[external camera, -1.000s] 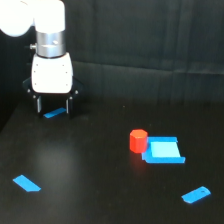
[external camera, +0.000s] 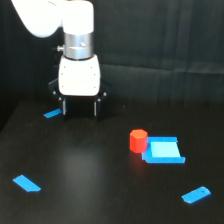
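Note:
A red hexagonal block (external camera: pixel 138 140) stands on the black table, right of centre. Just behind and to the right of it lies a blue square with a pale middle (external camera: pixel 164 149); the block covers part of its left edge. My gripper (external camera: pixel 80 106) is at the back left, well away from both, pointing down. Its two thin dark fingers stand wide apart, with nothing visible between them.
Blue tape strips mark the table at the front left (external camera: pixel 26 184), the front right (external camera: pixel 196 195) and the back left (external camera: pixel 52 113). The dark tabletop between the gripper and the block is clear. A black curtain (external camera: pixel 160 50) hangs behind.
My gripper has shifted to the right and looks slightly larger, its fingers still apart. The red block and the blue square are where they were.

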